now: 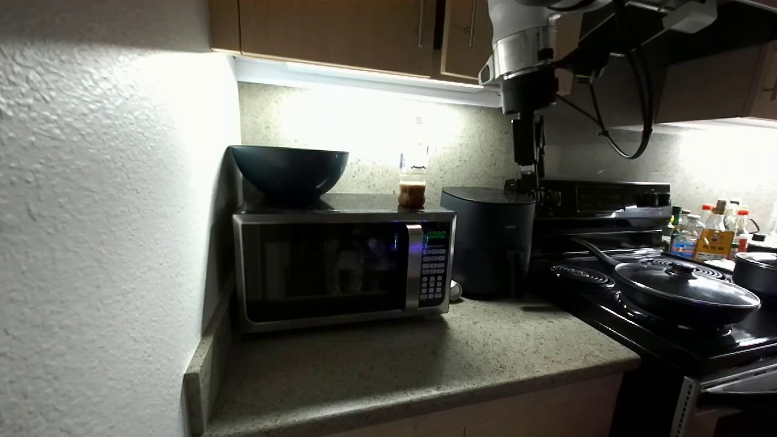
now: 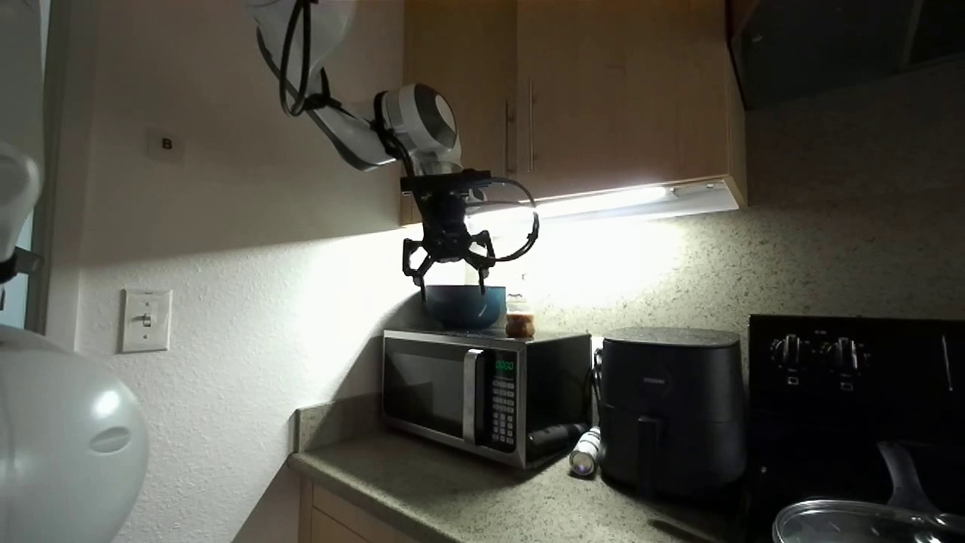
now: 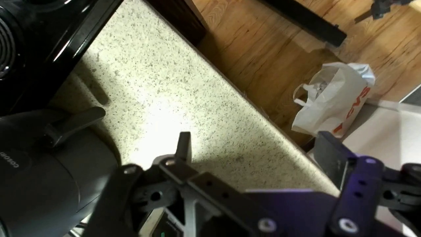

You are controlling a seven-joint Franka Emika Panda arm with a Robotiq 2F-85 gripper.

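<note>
My gripper [image 2: 452,288] hangs open and empty, pointing down, with its two fingers spread apart. In exterior view 1 the gripper [image 1: 530,181] shows edge-on, in front of the wall above the air fryer's right side. The wrist view looks down past the open gripper to bare counter. Behind the arm, the right upper cabinet door [image 1: 462,40] stands slightly ajar, a narrow dark gap at its left edge. The left cabinet door [image 1: 328,33] is closed. A dark teal bowl [image 1: 289,173] and a bottle of brown sauce [image 1: 411,193] stand on the microwave [image 1: 328,269].
A black air fryer [image 1: 486,244] stands between the microwave and the stove [image 1: 604,211]. A lidded pan [image 1: 685,287] sits on the stove. The counter [image 1: 408,357] in front is clear. A white plastic bag [image 3: 335,98] lies on the floor.
</note>
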